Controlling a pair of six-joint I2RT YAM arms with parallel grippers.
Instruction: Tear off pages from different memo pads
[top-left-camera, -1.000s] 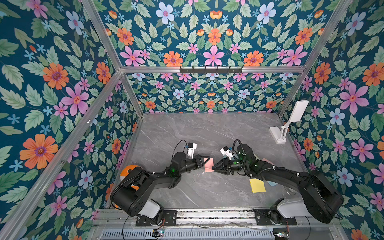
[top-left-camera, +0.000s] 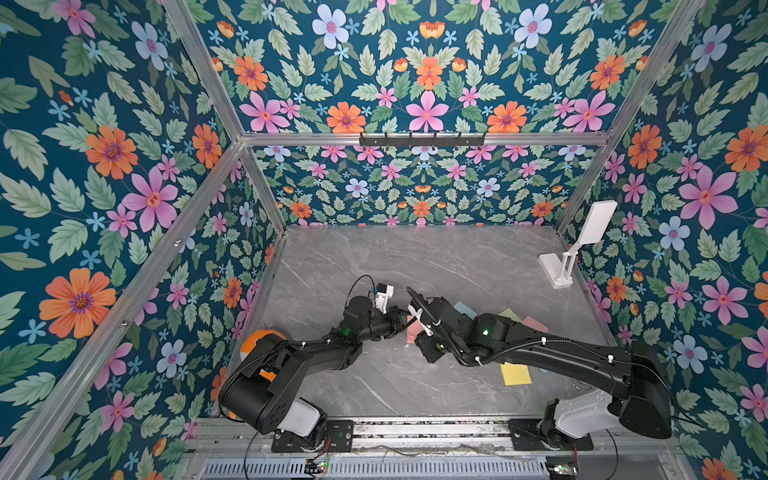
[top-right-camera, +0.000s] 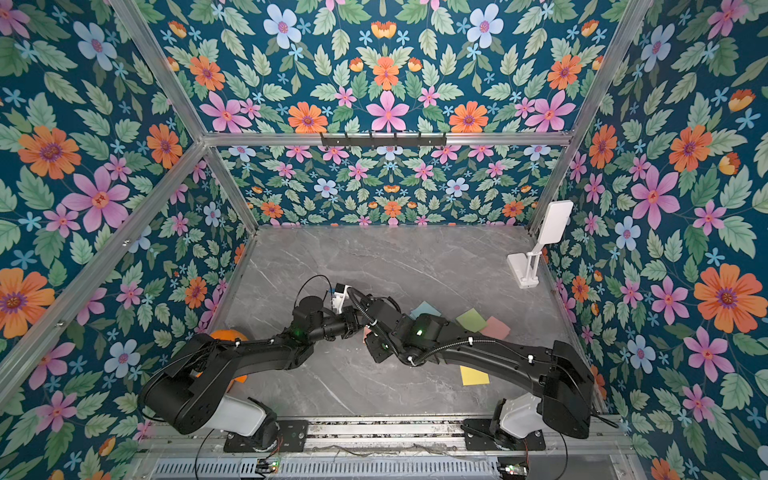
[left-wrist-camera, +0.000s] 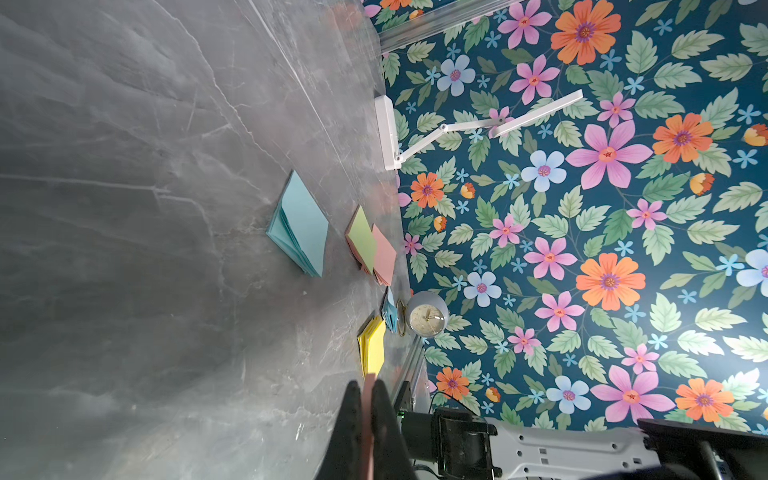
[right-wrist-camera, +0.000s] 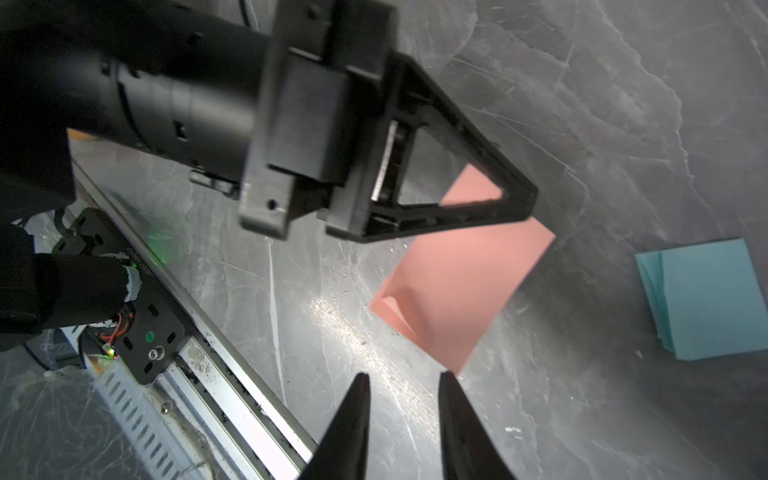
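A pink memo sheet or pad is pinched by my left gripper, whose shut fingers show a thin pink edge between them in the left wrist view. Its near corner curls up in the right wrist view; how many pages it has cannot be told. My right gripper stands part open beside that corner, the gap between its fingertips empty. Other memo pads lie on the table: blue (left-wrist-camera: 297, 228), green (left-wrist-camera: 362, 240), pink (left-wrist-camera: 384, 256), yellow (top-left-camera: 516, 373) and a smaller blue one (left-wrist-camera: 389, 310). The right arm covers some of them from above.
A white folding lamp (top-left-camera: 560, 268) stands at the back right. An orange object (top-left-camera: 260, 342) sits at the left behind the left arm. Both grippers are close together mid-table; the back of the table is otherwise clear.
My right gripper has tilted and swung left and over the pink paper, hiding much of it from above. The left arm has barely moved and keeps its hold.
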